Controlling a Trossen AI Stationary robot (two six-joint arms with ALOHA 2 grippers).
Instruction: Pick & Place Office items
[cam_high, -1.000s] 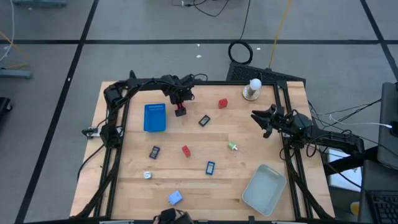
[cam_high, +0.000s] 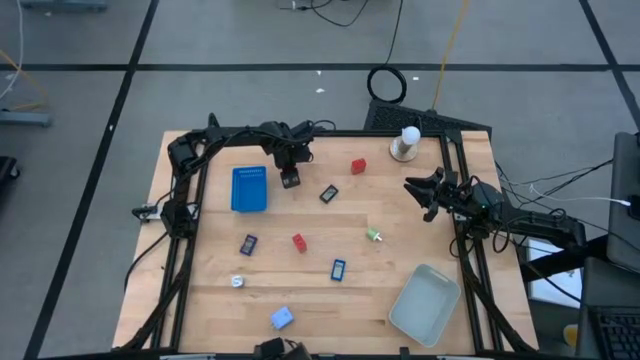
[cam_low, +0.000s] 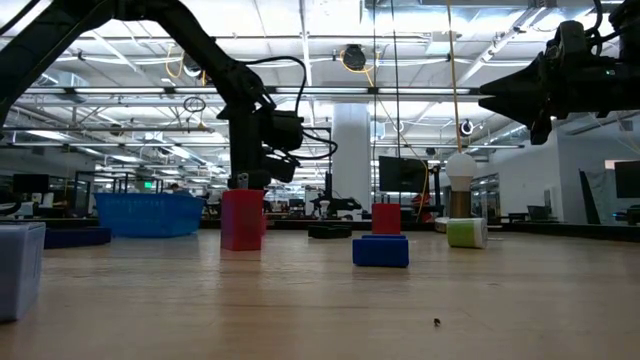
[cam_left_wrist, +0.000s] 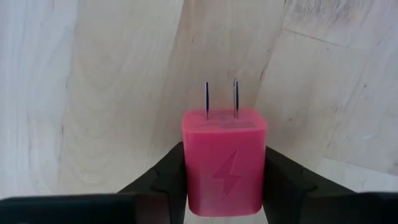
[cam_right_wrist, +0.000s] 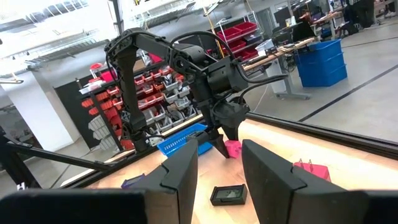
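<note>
A pink charger (cam_left_wrist: 225, 165) with two metal prongs and a lightning mark fills the middle of the left wrist view. Both fingers of my left gripper press against its sides, at the table surface. From the right wrist side the same charger (cam_right_wrist: 233, 148) shows between the left arm's fingertips. In the high view the left arm's wrist (cam_high: 288, 155) covers it, just right of the blue basket (cam_high: 249, 189). My right gripper is held above the table's right side, fingers apart, nothing between them.
Red chargers (cam_high: 358, 166), dark-framed small items (cam_high: 329, 193), a green-white item (cam_high: 374, 234) and a blue block (cam_high: 282, 318) lie scattered. A grey tray (cam_high: 425, 305) sits front right; a white bulb (cam_high: 410, 136) stands at the back.
The left gripper now hides the pink charger in the high view. The right gripper's fingers look unchanged.
</note>
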